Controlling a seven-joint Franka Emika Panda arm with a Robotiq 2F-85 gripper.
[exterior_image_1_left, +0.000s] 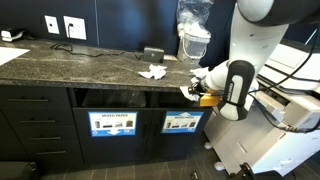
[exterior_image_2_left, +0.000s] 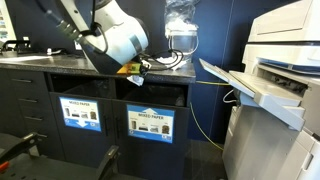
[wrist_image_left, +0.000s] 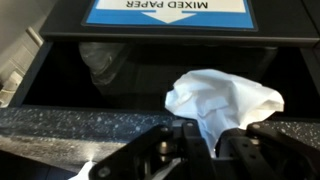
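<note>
My gripper is shut on a crumpled white paper (wrist_image_left: 222, 100), which sticks out beyond the fingertips in the wrist view. Behind it lies the dark opening of a bin (wrist_image_left: 200, 65) under the counter, with a clear liner (wrist_image_left: 100, 58) at one side. In exterior view 1 the gripper (exterior_image_1_left: 198, 88) hangs at the counter's front edge, and the held paper (exterior_image_1_left: 187, 92) shows beside it, near the right-hand bin opening. Two more white crumpled papers, one in the middle (exterior_image_1_left: 153, 72) and one farther right (exterior_image_1_left: 201, 72), rest on the countertop.
The speckled countertop (exterior_image_1_left: 85, 70) has an edge close to the gripper. Blue-and-white signs (exterior_image_1_left: 113, 123) mark the bin fronts. A clear container (exterior_image_1_left: 192, 42) and a dark box (exterior_image_1_left: 153, 54) stand at the back. A white printer (exterior_image_2_left: 270, 95) takes up the right side.
</note>
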